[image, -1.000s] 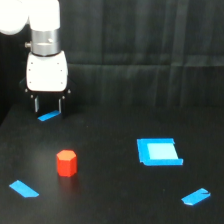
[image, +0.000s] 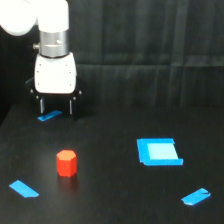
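Observation:
A red hexagonal block (image: 67, 163) rests on the black table, left of the middle in the camera view. My gripper (image: 57, 104) hangs at the back left, its two dark fingers spread apart and nothing visible between them. It is well behind the block and not touching it. To the right lies a white square (image: 161, 152) framed by blue tape (image: 142, 151), with nothing on it.
Strips of blue tape lie flat on the table: one strip (image: 49, 116) near my gripper, another (image: 23, 188) at front left, a third (image: 195, 197) at front right. A dark curtain (image: 140, 50) closes off the back. Much of the tabletop is bare.
My gripper has shifted a little to the right, and its fingers look slightly farther apart. The red block, the white square and the tape strips have stayed where they were.

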